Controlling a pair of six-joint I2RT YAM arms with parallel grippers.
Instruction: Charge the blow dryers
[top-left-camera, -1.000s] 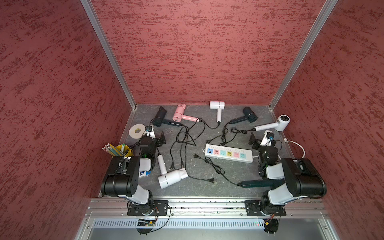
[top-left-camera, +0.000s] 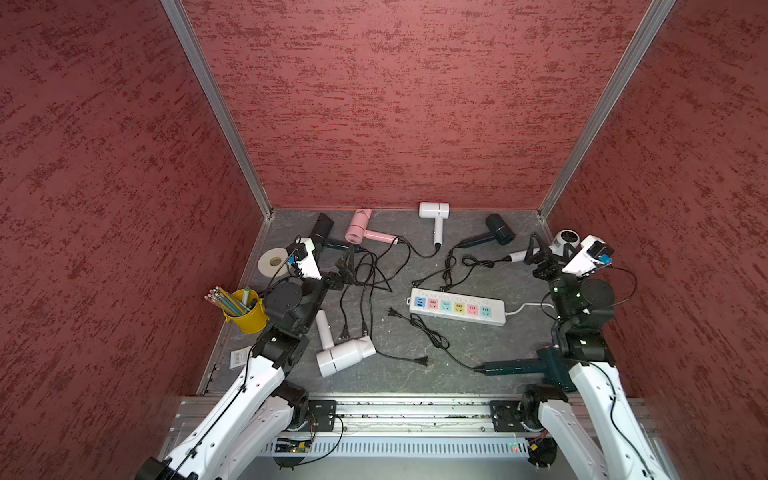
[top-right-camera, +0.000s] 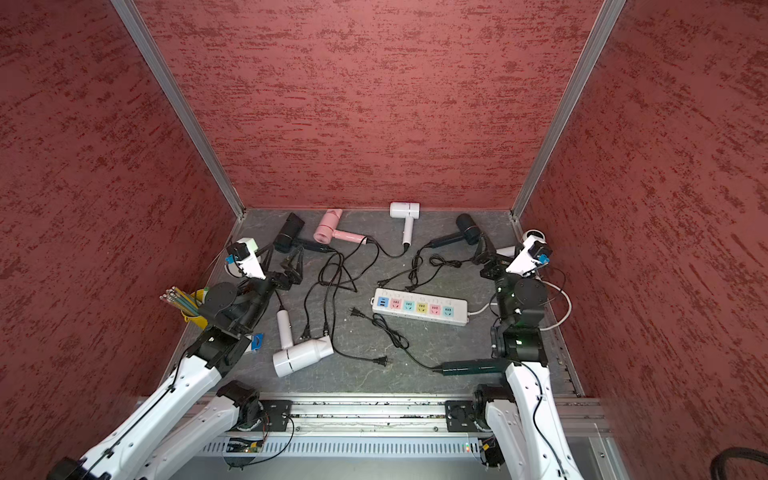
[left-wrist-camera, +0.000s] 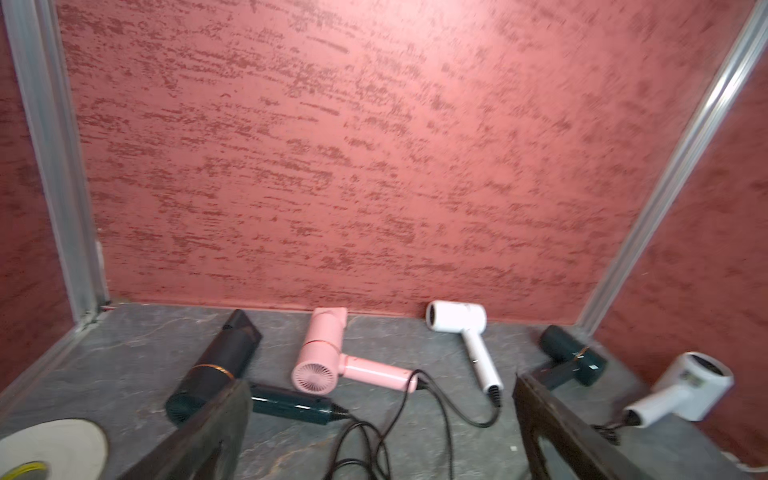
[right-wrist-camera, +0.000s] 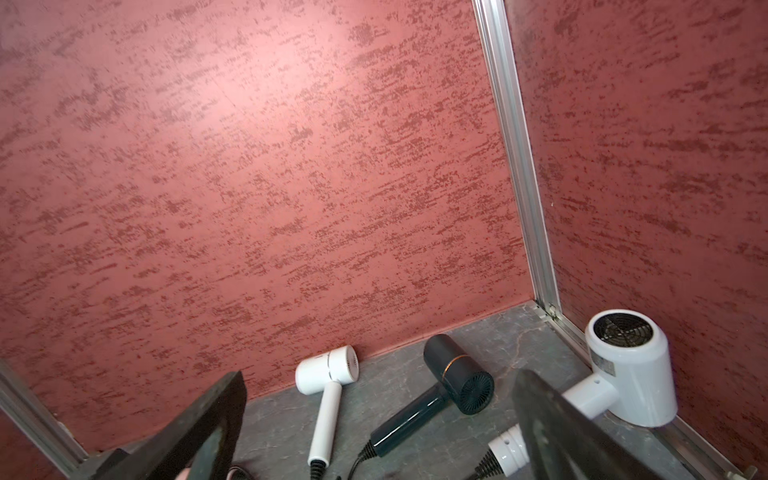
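Observation:
Several blow dryers lie on the grey table: dark (left-wrist-camera: 210, 376), pink (left-wrist-camera: 318, 352) and white (left-wrist-camera: 455, 315) along the back, another white one (right-wrist-camera: 628, 376) at the back right, a white one (top-left-camera: 340, 358) and a dark green one (top-left-camera: 512, 366) at the front. Their cords and plugs lie loose. The white power strip (top-left-camera: 455, 307), with coloured sockets, is at centre right. My left gripper (top-left-camera: 325, 260) is raised over the left side, open and empty. My right gripper (top-left-camera: 548, 254) is raised at the right, open and empty.
A yellow cup (top-left-camera: 249, 318) of pens and a white tape roll (top-left-camera: 269, 268) stand at the left edge. Red walls (top-left-camera: 416, 104) enclose three sides. Some bare table lies between the front dryers and strip.
Both arms have risen and stretched forward, lifting my grippers higher. The dryers and power strip have not visibly moved.

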